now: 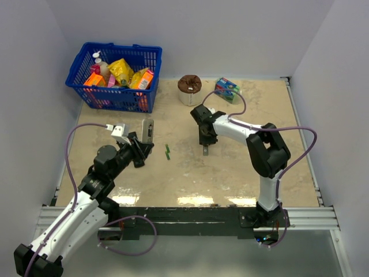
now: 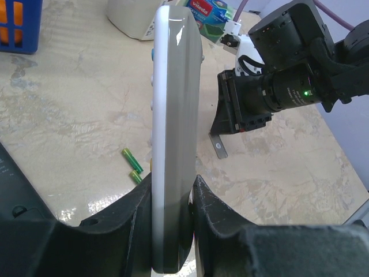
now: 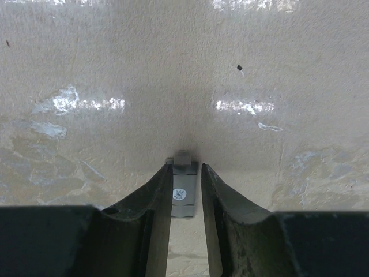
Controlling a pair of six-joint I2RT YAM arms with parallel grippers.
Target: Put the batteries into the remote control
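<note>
My left gripper is shut on the remote control, a long grey-and-white body held upright with its edge towards the left wrist camera. Two green batteries lie end to end on the table, partly behind the remote; the top view shows these batteries between the two arms. A small grey cover rests on the table under my right gripper. The right fingers stand apart on either side of the cover, with a gap visible between them. Whether they touch it, I cannot tell.
A blue basket full of goods stands at the back left. Behind the right arm are a white tub with a brown top and a colourful box. A dark object lies beside the left gripper. The front middle is clear.
</note>
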